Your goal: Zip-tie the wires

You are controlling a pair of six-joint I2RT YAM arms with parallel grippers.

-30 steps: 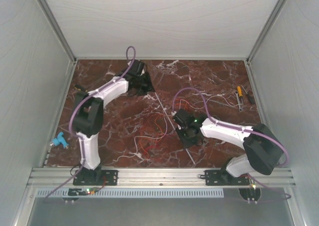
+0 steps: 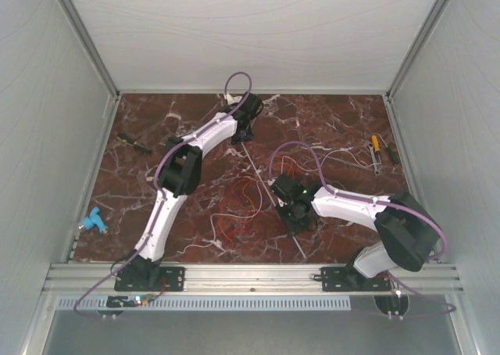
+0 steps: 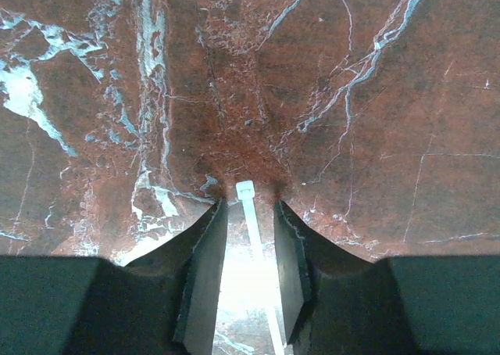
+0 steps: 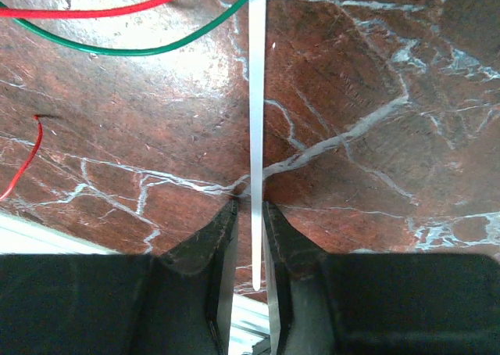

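A long pale zip tie (image 2: 255, 168) lies diagonally across the dark marble table. My left gripper (image 2: 243, 137) is over its upper end; in the left wrist view the small head (image 3: 245, 189) sits between the parted fingertips. My right gripper (image 2: 289, 222) is low over the lower part; in the right wrist view the strap (image 4: 256, 136) runs between its slightly parted fingers. Red (image 4: 101, 11) and green (image 4: 133, 50) wires cross near the strap, and more wires lie in the middle of the table.
Dark-handled tools (image 2: 134, 143) lie at the left, a blue object (image 2: 93, 220) at front left, and a yellow-handled tool (image 2: 376, 147) with other tools at the right. The back middle of the table is mostly clear.
My left arm has extended toward the back right, its gripper coming over the zip tie's head end. The right arm has barely moved.
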